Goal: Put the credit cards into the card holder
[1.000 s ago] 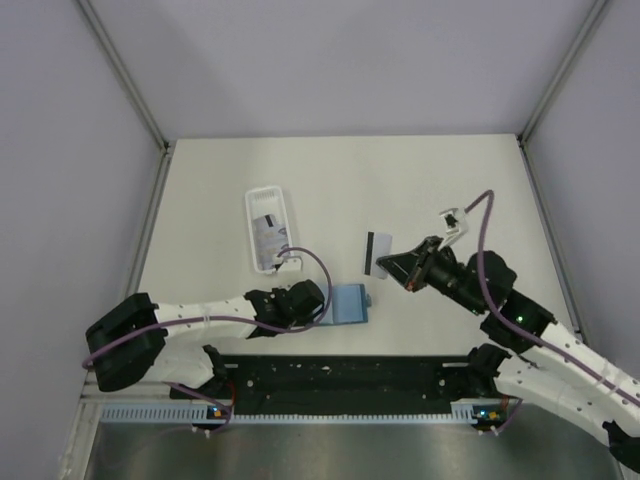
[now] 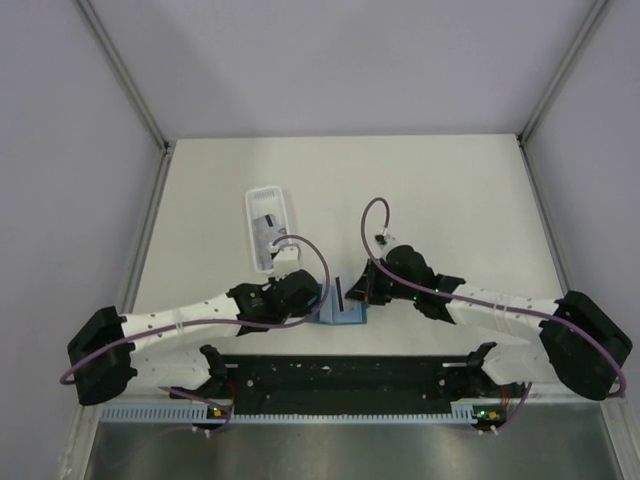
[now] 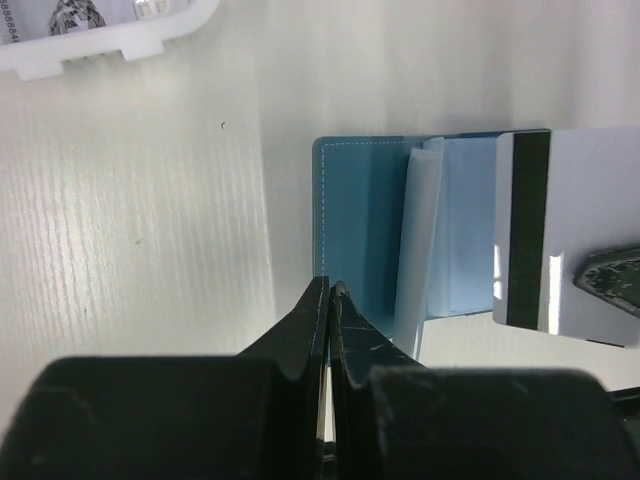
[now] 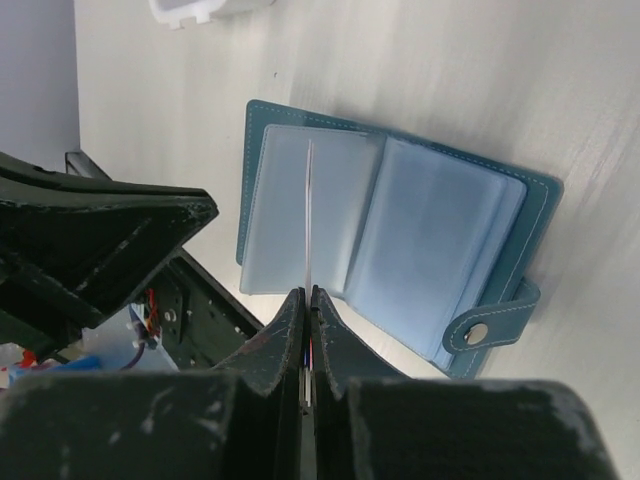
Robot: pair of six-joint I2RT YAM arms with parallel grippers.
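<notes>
The teal card holder (image 4: 540, 212) lies open on the table, its clear sleeves showing in the right wrist view. One sleeve (image 3: 416, 240) stands up nearly edge-on in the left wrist view. A pale card (image 3: 590, 200) with a black stripe hangs over the holder; my right gripper is shut on it. From the right wrist camera this card appears as a thin upright line in front of the sleeves. My left gripper is shut at the holder's left side, with nothing visible between its fingers. Whether the card's lower edge touches a sleeve is unclear.
A white tray (image 2: 250, 210) with cards (image 2: 266, 230) in it stands behind and left of the holder. Both arms are close together over the holder. The table (image 2: 450, 200) is bare at the back and right.
My right gripper has carried the striped card left and toward the front, from right of the holder to over it. The left arm has shifted only slightly.
</notes>
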